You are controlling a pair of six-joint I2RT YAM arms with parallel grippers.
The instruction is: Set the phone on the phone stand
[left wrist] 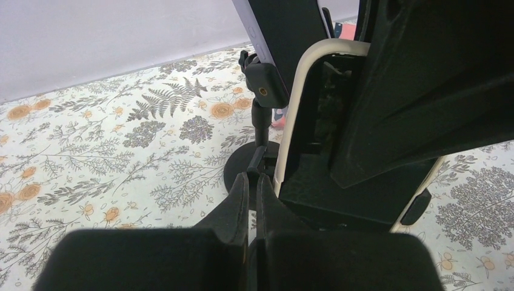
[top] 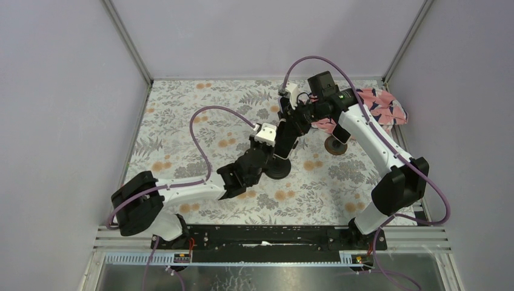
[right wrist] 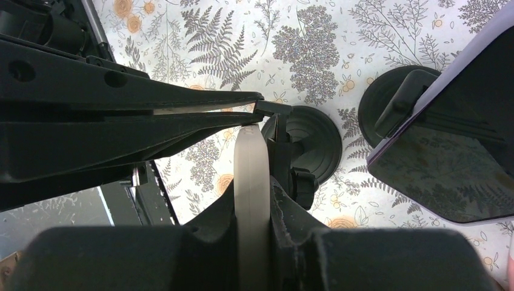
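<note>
The phone is over a black stand at the middle of the table, its light edge upright in the left wrist view. My right gripper is shut on the phone, whose edge runs between its fingers. My left gripper is shut beside the phone's lower left, on a dark part that looks like the stand's holder. Whether the phone rests fully in the holder is hidden.
A second phone on a stand stands to the right, near a pink patterned cloth. Behind is another holder with a phone. The table's left half is clear.
</note>
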